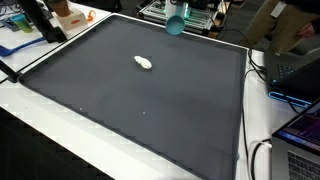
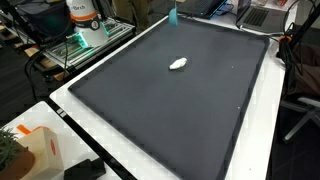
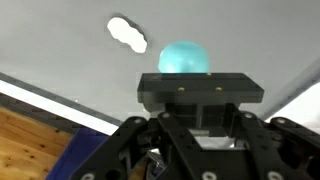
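My gripper is shut on a small teal, rounded object (image 3: 184,57), perhaps a cup, which shows just past the black fingers in the wrist view. In exterior view 1 the teal object (image 1: 175,25) hangs near the far edge of the dark board, and in exterior view 2 the teal object (image 2: 173,17) is at the top. A small white, lumpy item (image 1: 143,62) lies on the board, apart from the teal object. The wrist view has the white item (image 3: 127,34) at upper left. The fingers' hold is partly hidden.
The large dark board (image 1: 150,110) is otherwise bare. A laptop (image 1: 298,160) and black cables lie along the right in exterior view 1. Boxes and clutter (image 1: 68,15) stand at its upper left.
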